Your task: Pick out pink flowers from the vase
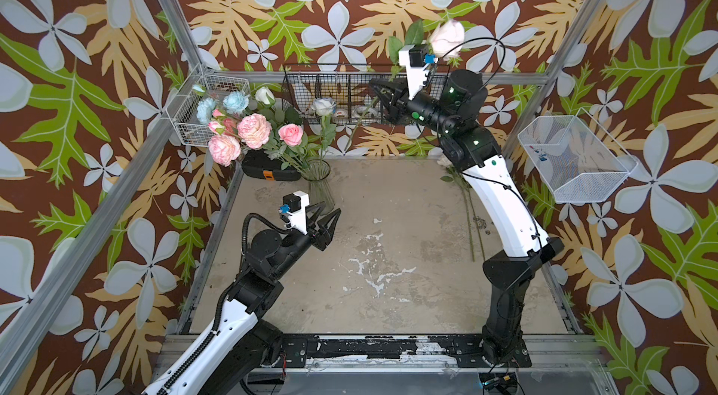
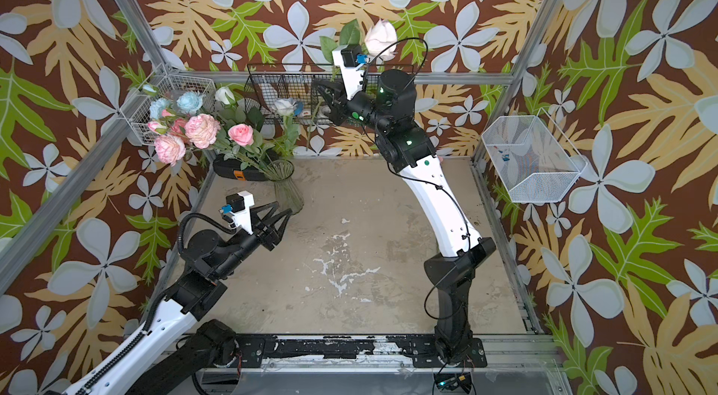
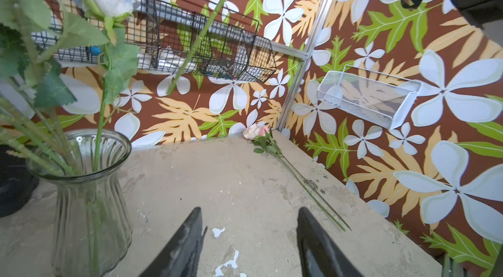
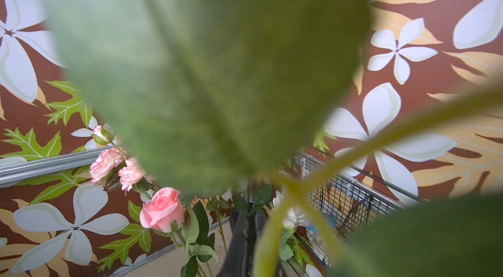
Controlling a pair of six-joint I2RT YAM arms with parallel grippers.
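Note:
The glass vase holds pink roses, blue and white ones. My right gripper is raised high over the back, shut on the stem of a pale pink rose, whose leaf fills much of the right wrist view. My left gripper is low beside the vase, open, nothing between its fingers. A few cut pink roses lie with long stems on the table's right side, partly hidden by my right arm in the top views.
A black wire basket hangs on the back rail, white baskets at left and right. A black case lies behind the vase. The table's middle is clear.

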